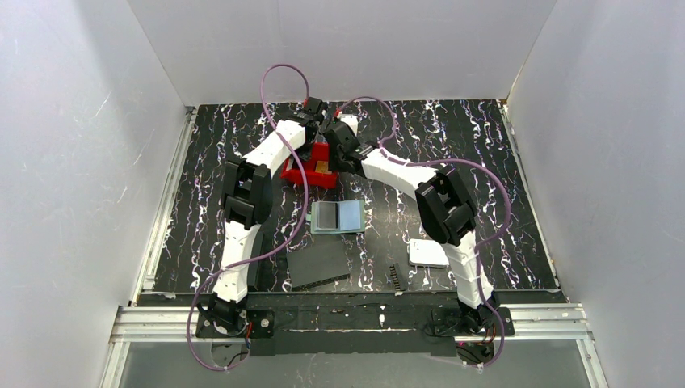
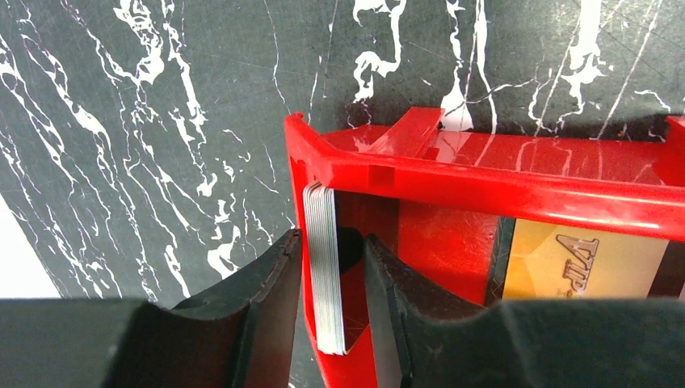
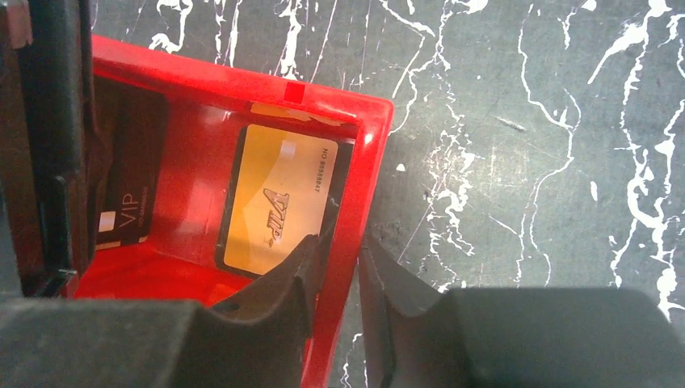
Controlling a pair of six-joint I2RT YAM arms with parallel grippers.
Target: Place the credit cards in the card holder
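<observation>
A red box (image 2: 501, 182) holds the cards. At its left end a stack of white-edged cards (image 2: 325, 275) stands on edge, with my left gripper open around the stack and the box's left wall. My right gripper is open astride the box's right wall, one finger (image 3: 300, 271) inside and the other outside. A gold VIP card (image 3: 280, 198) lies inside the box near that wall, and a dark VIP card (image 3: 129, 174) is further left. The card holder (image 1: 338, 217) lies spread open on the table in front of the box.
A dark flat sheet (image 1: 317, 263) lies in front of the holder. At the front right are a white rectangular item (image 1: 428, 253) and a small black strip (image 1: 397, 277). The table's right side is largely clear.
</observation>
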